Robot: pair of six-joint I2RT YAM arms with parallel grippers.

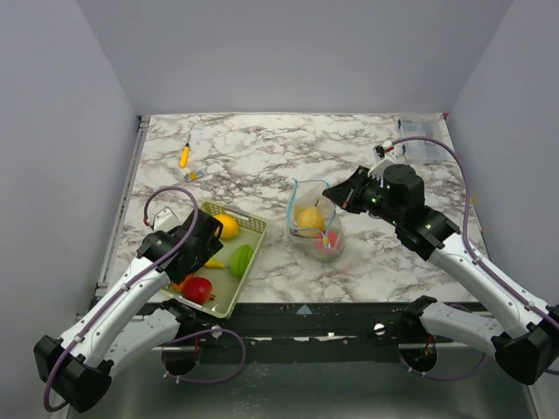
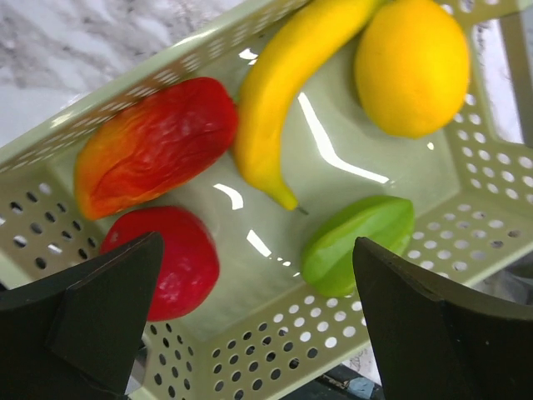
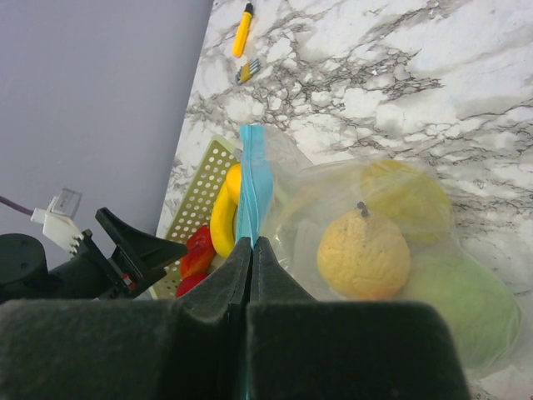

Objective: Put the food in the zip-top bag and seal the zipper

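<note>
Over the green basket (image 1: 229, 307), my left gripper (image 1: 215, 237) stands open and empty. Its wrist view shows a banana (image 2: 279, 92), a yellow lemon-like fruit (image 2: 412, 67), a red-orange pepper (image 2: 158, 146), a red round fruit (image 2: 171, 258) and a green fruit (image 2: 358, 242) in the basket. The clear zip top bag (image 1: 295, 229) stands with its mouth open, a yellow pear (image 1: 310, 220) and a pinkish item (image 1: 328, 241) inside. My right gripper is shut on the bag's blue zipper edge (image 3: 255, 179), holding the rim up.
A yellow-handled tool (image 1: 184, 155) and a small yellow-and-grey item (image 1: 193, 176) lie at the back left. Clear plastic containers (image 1: 424, 150) sit at the back right. Between basket and bag, the marble table (image 1: 271, 275) is bare.
</note>
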